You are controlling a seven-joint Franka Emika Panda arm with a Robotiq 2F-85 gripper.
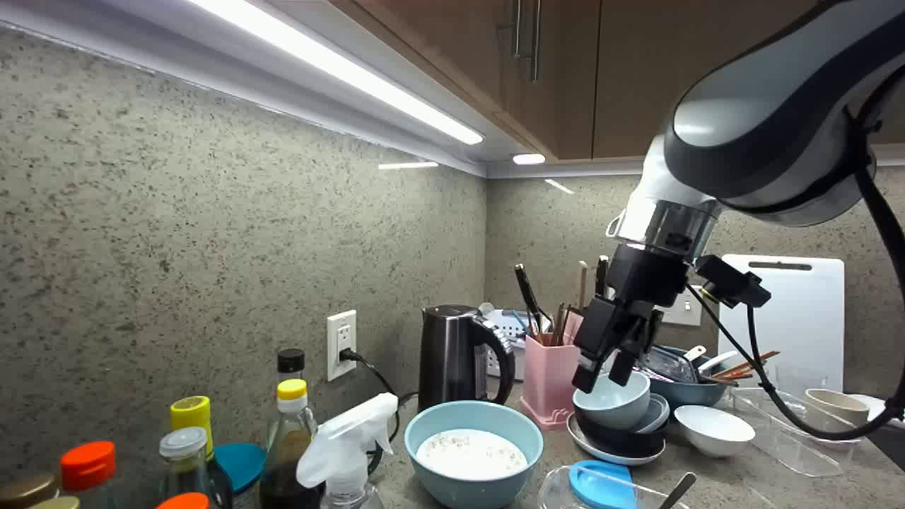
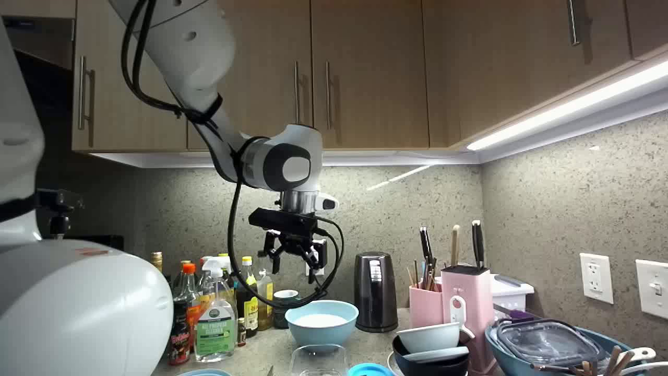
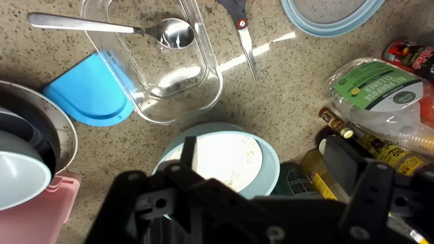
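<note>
My gripper is open, its two black fingers [image 3: 189, 151] wide apart and nothing held between them. It hangs in the air above the counter, pointing down, as exterior view 2 shows. Below it in the wrist view is a light blue bowl [image 3: 270, 170] with something white and speckled inside, partly covered by the left finger. A clear rectangular container [image 3: 211, 87] lies beyond the bowl, with a metal spoon [image 3: 81, 23] across it. Beside that container rests a bright blue flat piece [image 3: 90, 91]. Open-bladed or closed, the dark-handled scissors [image 3: 246, 42] lie to its right.
Bottles, including a spray cleaner [image 2: 214, 329], crowd one side of the bowl. A black kettle [image 2: 376, 291] stands behind it. Stacked bowls [image 1: 612, 400], a pink utensil holder [image 1: 547, 373] and a white board [image 1: 797, 314] fill the other side. Bare counter separates the scissors and cleaner.
</note>
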